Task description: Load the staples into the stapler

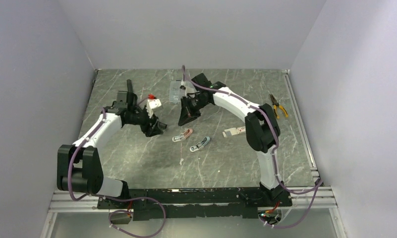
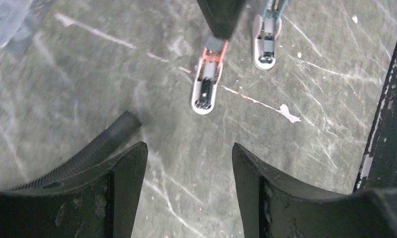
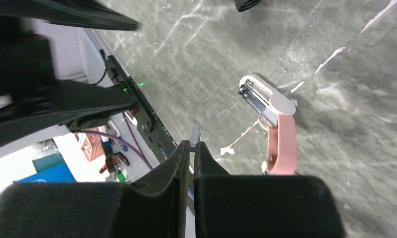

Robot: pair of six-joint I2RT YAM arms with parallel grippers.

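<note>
A small grey strip of staples (image 3: 195, 133) stands up between the tips of my right gripper, which is shut on it. The pink stapler (image 3: 284, 144) lies open on the table, its metal channel (image 3: 258, 101) exposed. From above, my right gripper (image 1: 182, 123) hovers just behind that stapler (image 1: 182, 135), apart from it. A blue stapler (image 1: 199, 144), its channel also exposed, rests to the right. My left gripper is open, nothing between its fingers, left of the pink stapler.
A black ribbed tube (image 2: 104, 141) lies beneath my left gripper. Behind my right gripper is a clear plastic box (image 1: 175, 91). A box of staples (image 1: 233, 132) is under the right arm, and yellow-handled pliers (image 1: 278, 105) lie far right. The front table is mostly clear.
</note>
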